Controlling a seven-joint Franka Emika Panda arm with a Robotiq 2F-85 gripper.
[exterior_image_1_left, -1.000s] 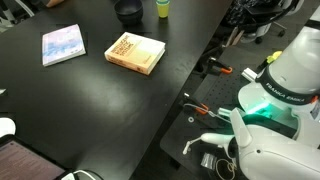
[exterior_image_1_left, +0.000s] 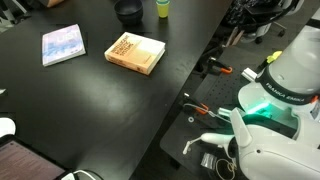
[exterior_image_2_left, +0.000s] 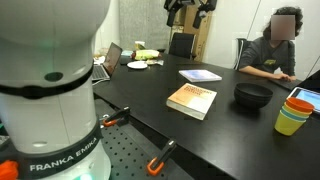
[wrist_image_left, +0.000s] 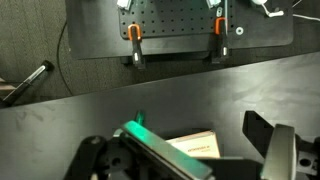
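My gripper (exterior_image_2_left: 187, 14) is at the top of exterior view 2, above the table, with its fingers spread and nothing seen between them. In the wrist view, one dark finger (wrist_image_left: 280, 148) shows at lower right, well apart from the other side. A thick orange-and-cream book (exterior_image_1_left: 135, 52) lies flat on the black table; the wrist view shows only part of this book (wrist_image_left: 198, 145) at the bottom. Farther left is a thinner pale book (exterior_image_1_left: 63, 45). A black bowl (exterior_image_2_left: 253, 95) and stacked coloured cups (exterior_image_2_left: 293, 115) stand beyond the books.
Laptops lie at the table's ends, one laptop (exterior_image_2_left: 103, 65) on the far left. A person (exterior_image_2_left: 270, 55) sits behind the table. Clamps (wrist_image_left: 137, 45) line the base plate's edge. The table's middle (exterior_image_1_left: 100, 110) is bare.
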